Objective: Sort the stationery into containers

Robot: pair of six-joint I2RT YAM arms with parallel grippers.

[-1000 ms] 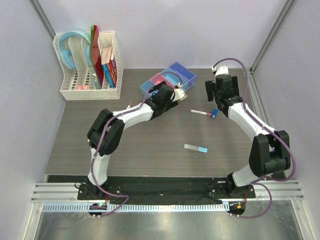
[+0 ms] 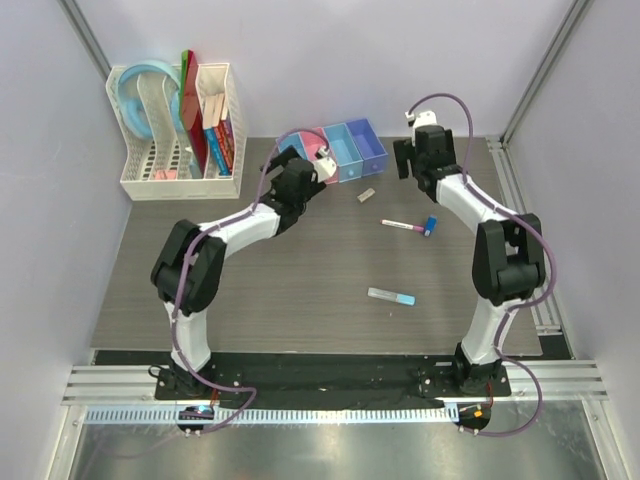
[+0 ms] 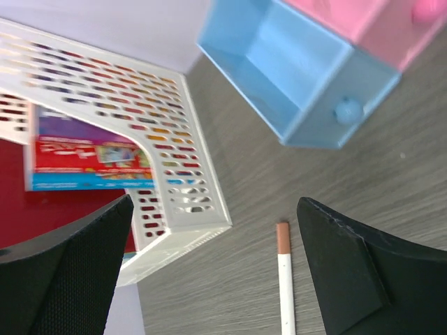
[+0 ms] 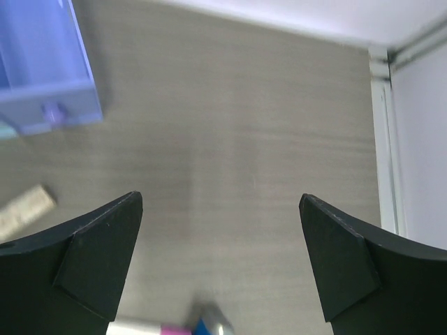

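Observation:
My left gripper [image 2: 302, 172] is open over the left end of the row of joined bins, with nothing between its fingers. In the left wrist view, a white pen [image 3: 286, 293] with a brown end lies on the table, partly cut off by the frame. My right gripper [image 2: 424, 156] stands open and empty to the right of the purple bin [image 2: 369, 145]. Left of that bin are a blue bin [image 2: 342, 150] and a pink bin [image 2: 313, 142]. On the table lie an eraser-like block [image 2: 366, 195], a white-and-pink marker [image 2: 403, 226], a small blue object [image 2: 430, 226] and a clear-and-blue tube [image 2: 391, 297].
A white rack [image 2: 181, 188] with books [image 2: 212, 140] and blue headphones [image 2: 133, 112] stands at the back left, close to my left gripper. White walls [image 2: 590, 180] bound the table. Its middle [image 2: 320, 260] is bare.
My left gripper has moved left along the bins. The bins' left end sits slightly farther back. My right gripper has shifted a little left and back. The left arm now covers a white pen with a brown end.

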